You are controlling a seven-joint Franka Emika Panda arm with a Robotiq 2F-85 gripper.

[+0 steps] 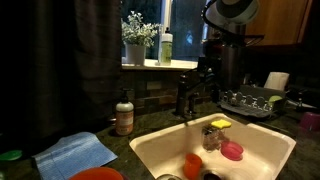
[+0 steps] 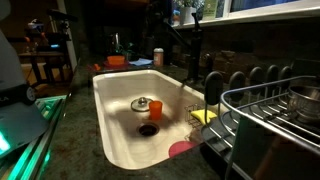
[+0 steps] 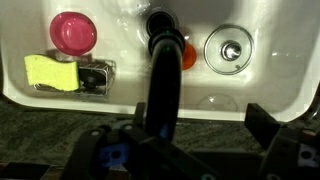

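Note:
In the wrist view my gripper is open above the sink's faucet side, its dark fingers wide apart. The black faucet (image 3: 165,85) rises into the space between them, nearer the left finger; contact cannot be told. Below lie a pink-red bowl (image 3: 73,33), a yellow sponge (image 3: 52,73) on a wire holder, and a glass lid (image 3: 229,49) with a shiny metal knob. An orange cup (image 3: 189,57) is partly hidden behind the faucet. Exterior view 1 has the dark hand up near the window, too dim for finger detail.
The white sink (image 2: 115,140) has bare floor toward its near end. A dish rack (image 2: 255,97) with a metal pot (image 2: 306,103) stands beside it. On the counter are a soap bottle (image 1: 124,115), a blue cloth (image 1: 75,156) and a red plate (image 1: 97,173).

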